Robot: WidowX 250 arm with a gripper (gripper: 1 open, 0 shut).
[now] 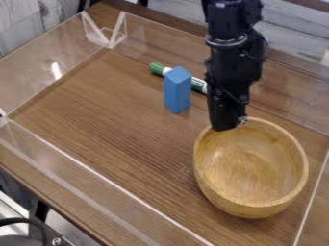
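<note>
The black robot arm comes down from the top centre, its gripper [226,119] low at the upper left rim of a large yellow bowl [251,178]. The gripper looks shut, with nothing visible between its fingers, though the tips are dark and small. A blue block [178,90] stands upright to the left of the gripper. Behind it lies a green and white cylindrical object [198,85], partly hidden by the block.
The wooden table [90,125] is clear on the left and front left. A low transparent wall runs along its edges, with clear plastic pieces at the back left corner.
</note>
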